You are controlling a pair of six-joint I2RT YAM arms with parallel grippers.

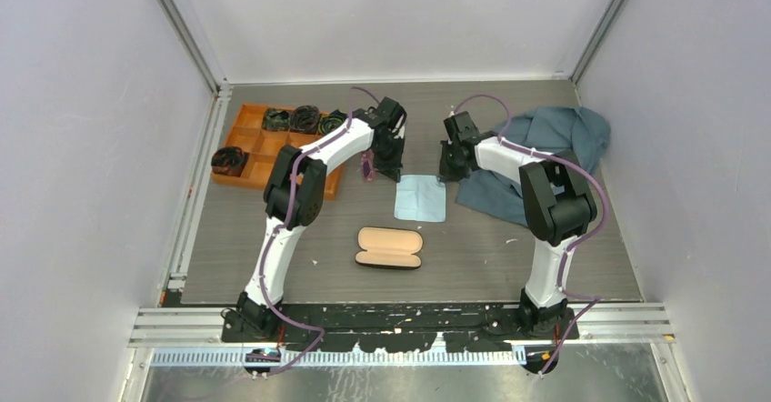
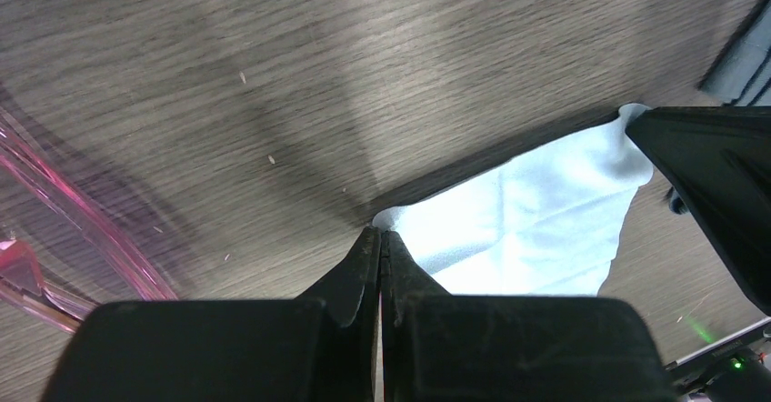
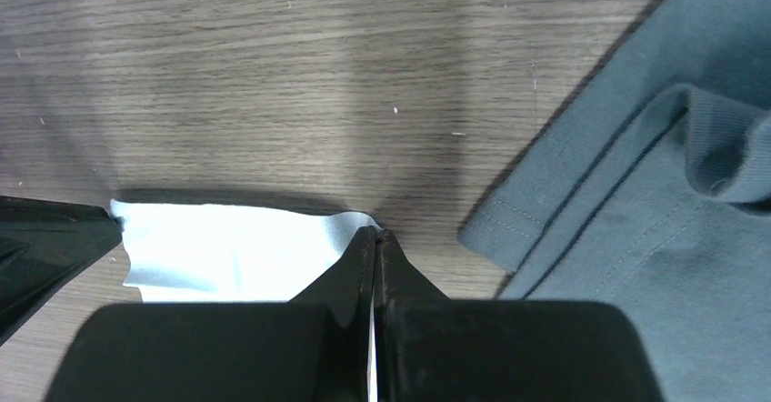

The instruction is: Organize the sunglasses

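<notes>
A light blue cloth [image 1: 420,199] lies spread between my two grippers. My left gripper is shut on its far left corner, and my right gripper is shut on its far right corner. In both wrist views the cloth's far edge stands slightly off the table, with a dark shadow behind it. Pink-framed sunglasses [image 1: 367,166] rest left of the left gripper; part of them shows as clear pink plastic [image 2: 91,225] in the left wrist view. An open glasses case [image 1: 390,241] with a tan lining lies nearer the front.
An orange divided tray [image 1: 264,145] holding several dark coiled items stands at the left, partly behind my left arm. A crumpled blue-grey fabric [image 1: 568,134] covers the right rear, under my right arm. The table [image 1: 482,256] is clear right of the case.
</notes>
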